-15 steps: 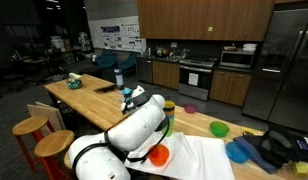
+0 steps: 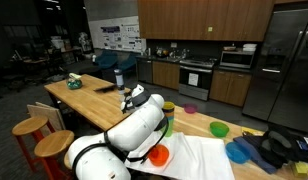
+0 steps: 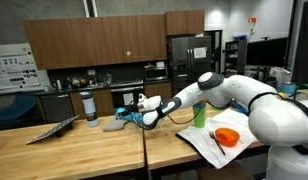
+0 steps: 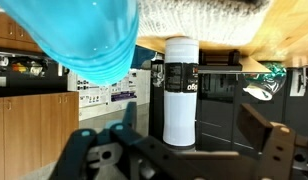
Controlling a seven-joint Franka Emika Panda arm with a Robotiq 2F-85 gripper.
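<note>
My gripper stands open, its dark fingers at the lower left and lower right of the wrist view with no object gripped. A translucent blue object [image 4: 86, 35], cup- or bowl-like, fills the upper left there, beside whitish cloth [image 4: 209, 18]. Between the fingers, but farther off, appears a white canister [image 4: 181, 110] with a black label. In exterior view 2 the gripper [image 3: 144, 116] is low over the far part of the table, right of that canister [image 3: 89, 105]. A blue [image 3: 131, 117] cup-like object and grey cloth-like material [image 3: 115, 125] show just left of it.
A white cloth [image 2: 202, 160] covers the near table, with an orange-red bowl [image 2: 159, 155] on it. A green bowl [image 2: 219, 129], blue bowl [image 2: 237, 152] and pink dish [image 2: 190, 109] lie rightward. Stools [image 2: 32, 125] stand left. Bare wood [image 3: 64, 150] lies left of the arm.
</note>
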